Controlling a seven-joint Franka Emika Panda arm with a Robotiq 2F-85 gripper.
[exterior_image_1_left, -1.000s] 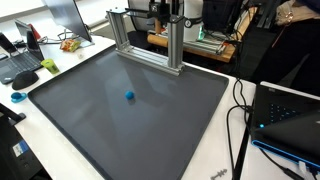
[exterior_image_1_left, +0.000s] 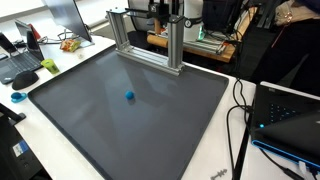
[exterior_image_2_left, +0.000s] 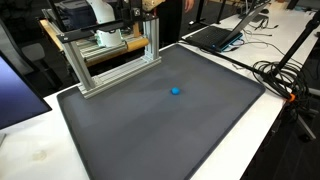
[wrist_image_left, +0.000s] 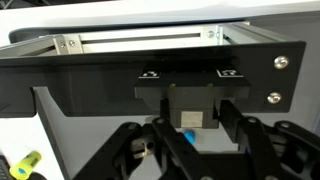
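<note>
In the wrist view my gripper is at the front of a black-fronted drawer (wrist_image_left: 105, 78), fingers shut on a dark handle-like block (wrist_image_left: 190, 80) with small white marks. The grip itself is partly hidden by the fingers. A pale drawer interior shows behind the black front. Beneath, a small blue ball (wrist_image_left: 190, 135) is partly covered by my gripper. The same blue ball (exterior_image_2_left: 175, 91) lies alone on the grey board in exterior view 2, and near the middle of the board in exterior view 1 (exterior_image_1_left: 129, 95).
The dark grey board (exterior_image_1_left: 120, 130) is otherwise clear. A metal frame (exterior_image_2_left: 120, 76) stands at its back edge, holding the drawer above. A laptop (exterior_image_1_left: 285, 123), cables, and small yellow and green objects (exterior_image_1_left: 49, 66) lie around the board.
</note>
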